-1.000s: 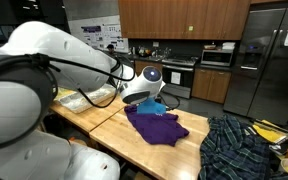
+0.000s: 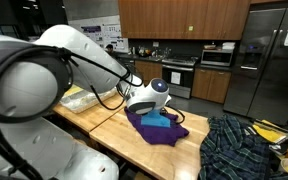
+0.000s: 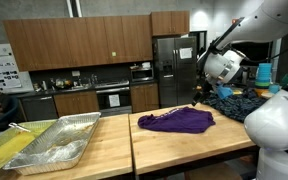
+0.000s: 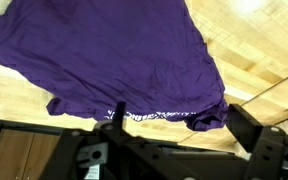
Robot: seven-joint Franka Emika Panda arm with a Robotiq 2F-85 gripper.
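Note:
A purple cloth (image 2: 184, 125) lies loosely spread and wrinkled on the light wooden table, and exterior view 2 shows the same cloth (image 3: 180, 121) near the table's right side. My gripper (image 3: 197, 101) hangs above it, pointing down. From the wrist, the cloth (image 4: 109, 50) fills the upper left and middle, its lower edge showing a pale stitched strip near the fingers. The gripper is open, fingers wide apart with nothing held. In exterior view 1 a blue part on the arm hides some of the cloth.
A foil tray (image 3: 56, 145) stands on the table's left side. Dark checked fabric (image 2: 232, 148) is heaped to the right, beside colourful items. Bare wooden tabletop (image 2: 149, 150) surrounds the cloth's front.
My gripper has come lower and nearer to exterior camera 1, shifting slightly right over the cloth. The cloth shows no clear change.

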